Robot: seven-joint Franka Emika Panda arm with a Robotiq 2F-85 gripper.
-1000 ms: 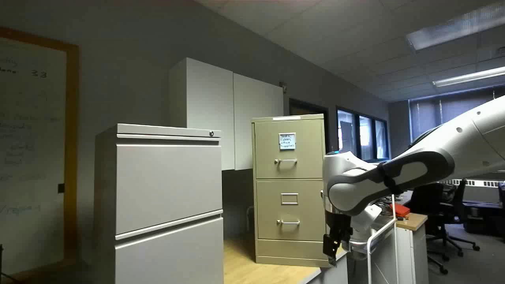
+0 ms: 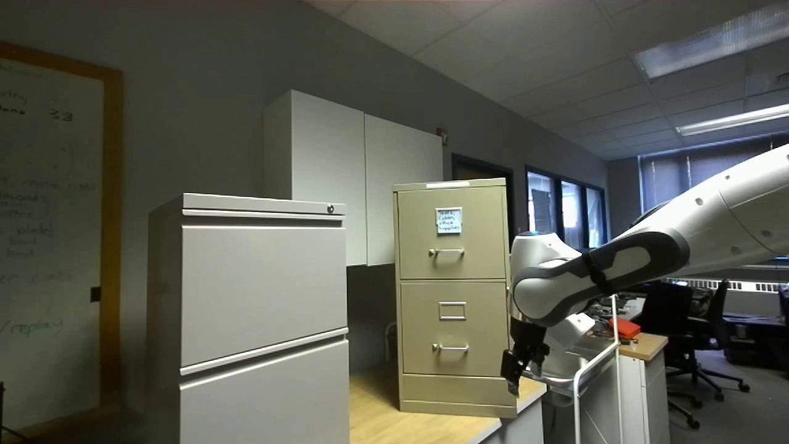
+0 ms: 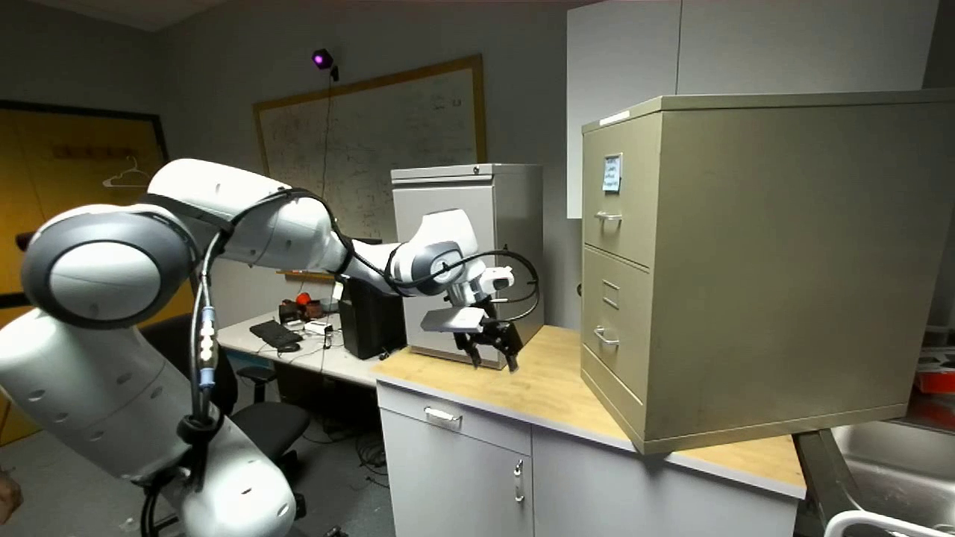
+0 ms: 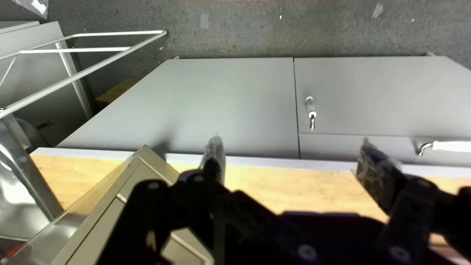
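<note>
My gripper stands open in the wrist view, its two dark fingers wide apart with nothing between them. It points down toward the front edge of a wooden counter (image 4: 273, 187). The tan filing cabinet (image 2: 452, 329) stands on that counter, two drawers high, each with a silver handle, the upper one carrying a paper label. In exterior view 1 the gripper (image 2: 519, 376) appears by the cabinet's right lower side. From the other side, the gripper (image 3: 494, 359) hangs in front of the grey filing cabinet (image 3: 516, 242), left of the tan one.
Below the counter are grey cupboard doors (image 4: 229, 101) with metal handles. A white metal rack (image 4: 119, 55) stands near the sink (image 4: 17, 198). Wall cupboards (image 2: 329, 174) hang behind the tan cabinet. Bare counter lies between the two filing cabinets.
The arm has risen slightly, and my gripper has lifted and tilted relative to its earlier, lower pose. Both filing cabinets stand where they were, drawers closed.
</note>
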